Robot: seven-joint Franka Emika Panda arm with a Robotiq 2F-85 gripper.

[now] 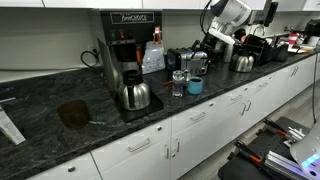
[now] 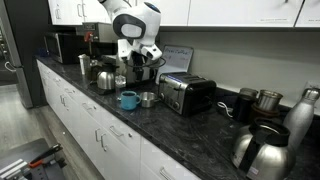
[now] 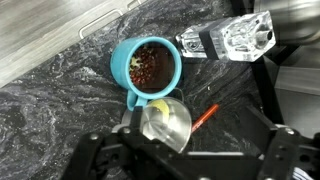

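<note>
A blue mug [image 3: 146, 68] holding dark reddish contents lies below my gripper in the wrist view. Just beside it is a metal cup [image 3: 172, 125] with something yellow inside. My gripper is open above the counter, its dark fingers spread at either side of the metal cup, with nothing held between them. A clear, faceted container [image 3: 230, 38] lies to the upper right of the mug, and a thin orange-red item [image 3: 204, 118] rests right of the cup. From outside, the blue mug [image 2: 128, 100] and metal cup [image 2: 149, 99] stand near the counter's front edge.
A silver toaster [image 2: 187, 92] stands behind the cups. Further along are a coffee maker [image 1: 127, 50] and its steel carafe [image 1: 134, 92]. Bare dark countertop [image 1: 45, 128] stretches to the left, with a dark round pot [image 1: 74, 113] on it.
</note>
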